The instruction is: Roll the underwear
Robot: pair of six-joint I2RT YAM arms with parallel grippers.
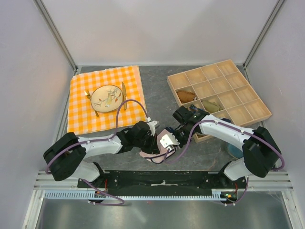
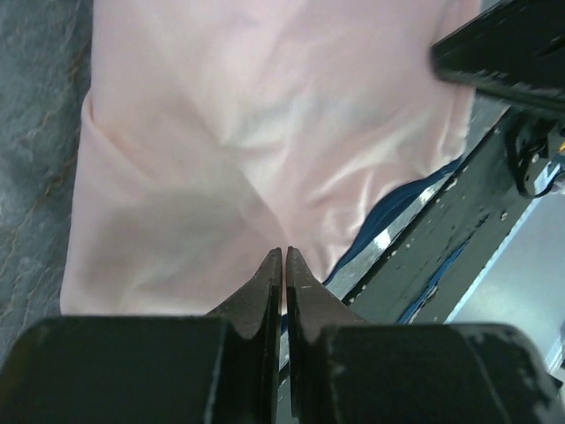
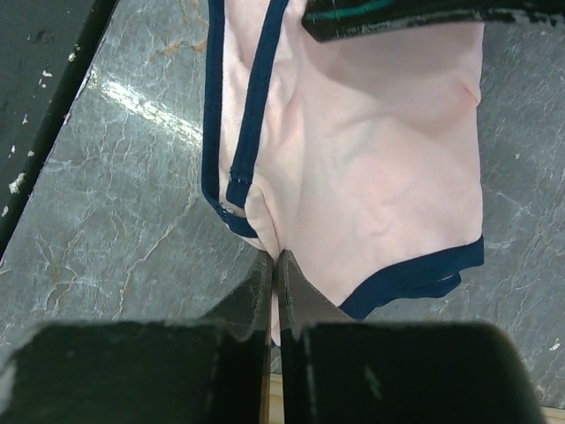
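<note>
The pale pink underwear [image 1: 162, 140] with navy bands lies on the grey surface at the front middle, partly under both arms. In the right wrist view it [image 3: 380, 177] has one edge folded over in a strip, and my right gripper is shut on that bunched edge. My left gripper is low over the cloth's edge in the left wrist view, its fingertips close together; whether cloth is between them is unclear.
A wooden compartment box [image 1: 224, 71] with folded cloths stands at the back right. An orange checked mat [image 1: 78, 121] with plate and cutlery lies at the back left. A blue bowl [image 1: 234, 151] sits at the right.
</note>
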